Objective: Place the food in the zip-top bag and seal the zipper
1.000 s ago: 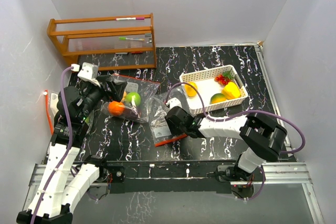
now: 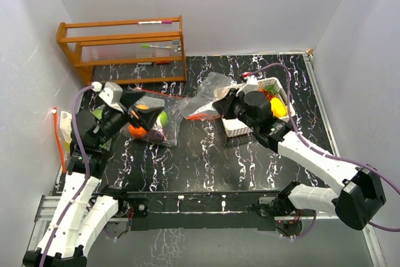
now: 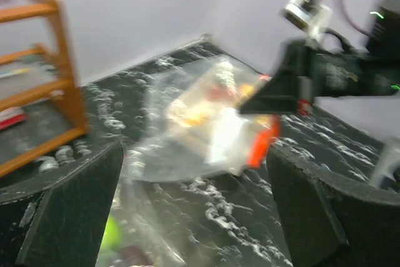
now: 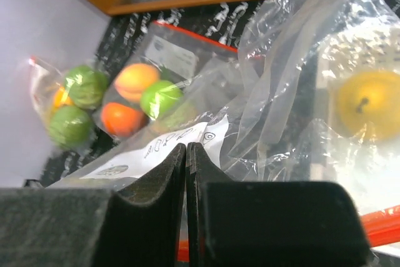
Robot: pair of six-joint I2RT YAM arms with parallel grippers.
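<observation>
An empty zip bag with a red zipper [image 2: 206, 95] is held up at the left of the basket by my right gripper [image 2: 228, 105], which is shut on it; the bag fills the lower right wrist view, with its white label [image 4: 150, 151]. My left gripper [image 2: 140, 110] stands open above a bag of food [image 2: 159, 134], holding orange, green and other pieces. The white basket [image 2: 237, 129] holds a yellow pepper [image 2: 278, 107] and red produce [image 2: 269, 92], partly hidden by the right arm and bag.
A wooden rack [image 2: 122, 37] stands at the back left. Another bag with green produce [image 4: 84, 85] lies at the far left beside the wall. The front middle of the dark table [image 2: 187, 173] is clear.
My right gripper has lifted the empty bag and carried it up and back, over the basket's front-left part. The left gripper has shifted slightly right.
</observation>
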